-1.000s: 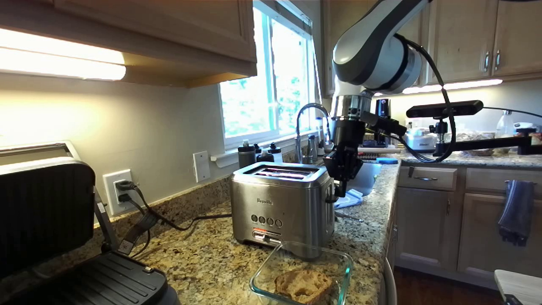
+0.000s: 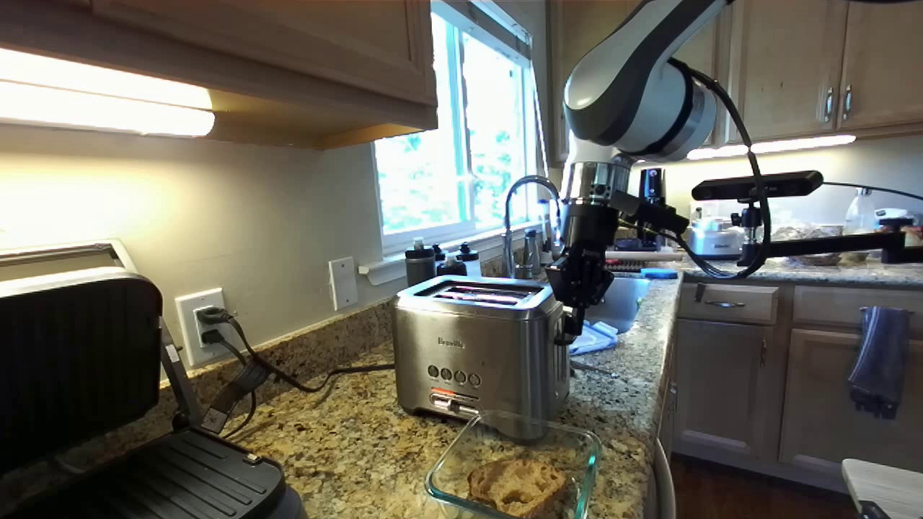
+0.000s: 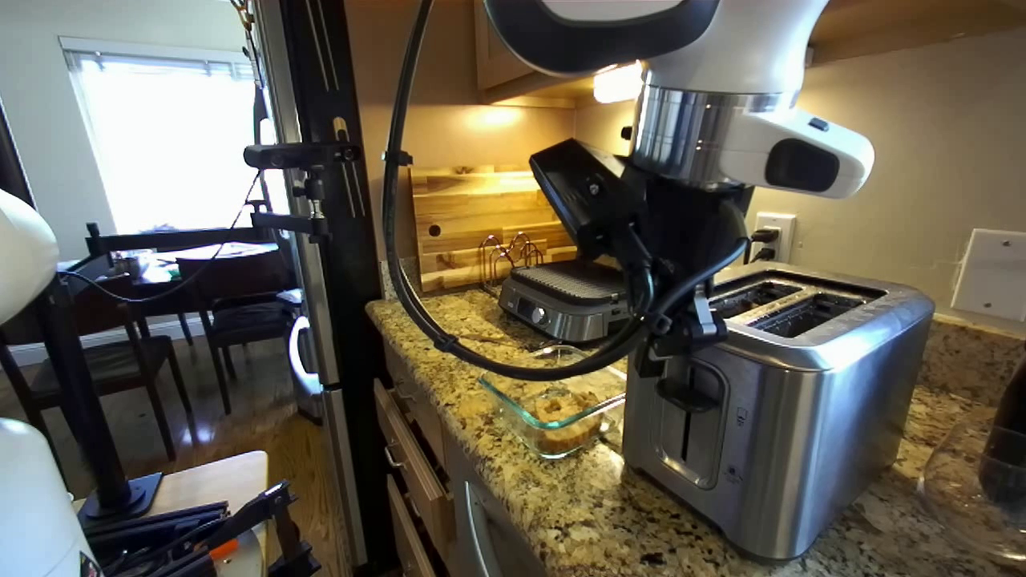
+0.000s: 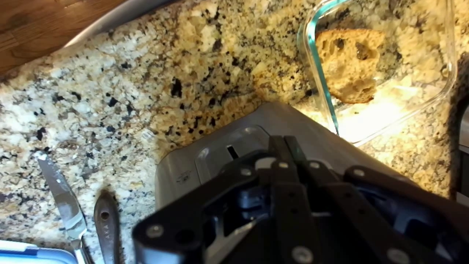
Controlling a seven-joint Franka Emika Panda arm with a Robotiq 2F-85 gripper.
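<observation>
A silver two-slot toaster (image 2: 476, 363) stands on the granite counter, its slots facing up. On its end face is a black lever (image 3: 687, 395), near the top of a vertical slot. My gripper (image 2: 573, 331) points down right beside that end, with its tips at about lever height. Both fingers (image 4: 279, 147) are together, and nothing shows between them in the wrist view. Whether they touch the lever or toaster I cannot tell. A slice of bread (image 4: 349, 66) lies in a clear glass dish (image 4: 320, 72) by the toaster.
An open black grill (image 2: 190, 467) sits farther along the counter. A smeared knife (image 4: 61, 193) and a dark handle (image 4: 107, 224) lie on the granite beyond the toaster's lever end. The toaster cord (image 2: 346, 371) runs to a wall outlet (image 2: 202, 324).
My gripper has shifted slightly to the left and down in the first exterior view, closer to the toaster's end. The toaster, dish and bread look unmoved.
</observation>
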